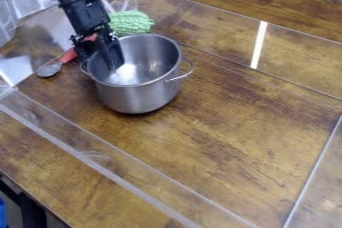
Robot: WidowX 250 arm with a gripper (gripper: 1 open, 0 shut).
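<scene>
A steel pot (143, 90) with two wire handles sits on the wooden table, left of centre. My dark gripper (107, 50) reaches down from the top left to the pot's back-left rim, its fingertips at or just inside the rim. Whether it is open or shut, or holds anything, I cannot tell.
Behind the pot lies a green knobbly object (130, 24). A red-handled spoon (51, 67) lies left of the pot. Clear panels border the wooden table (241, 132), whose middle and right are empty.
</scene>
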